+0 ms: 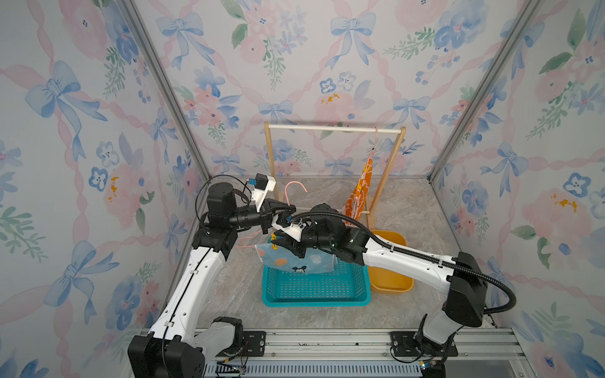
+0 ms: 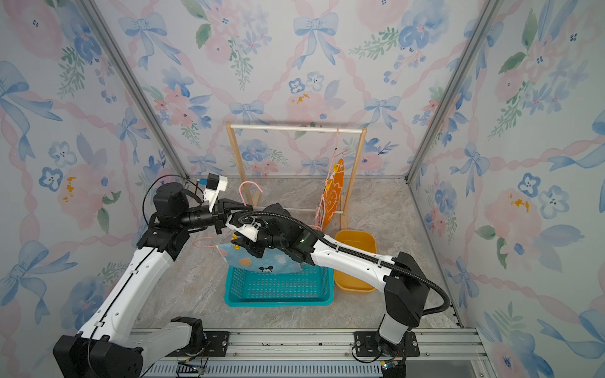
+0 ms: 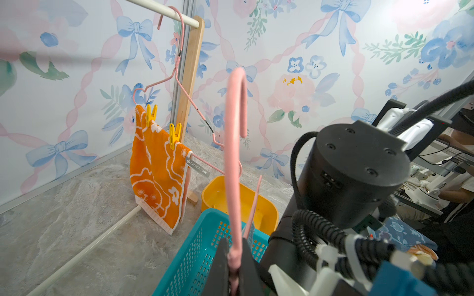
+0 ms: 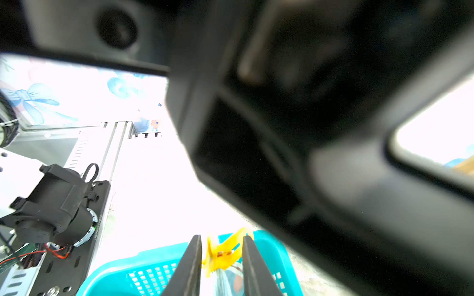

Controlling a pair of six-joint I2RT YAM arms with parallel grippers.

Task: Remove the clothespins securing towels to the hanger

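In the left wrist view my left gripper is shut on the thin neck of a pink hanger (image 3: 232,162), whose hook rises above the fingers. A light blue towel (image 1: 315,262) hangs from it over the teal basket. A yellow clothespin (image 4: 224,254) is at the towel's upper edge. My right gripper stands part open, one finger on each side of that clothespin; whether the pads touch it cannot be told. Overhead, the right arm hides much of the hanger and the towel's top.
Below lies the teal basket (image 1: 315,302), with a yellow bin (image 1: 392,283) to its right. Behind, an orange towel (image 3: 158,172) hangs on another pink hanger with yellow clothespins (image 3: 174,133), on a wooden rack (image 1: 334,129). Both arms are very close together.
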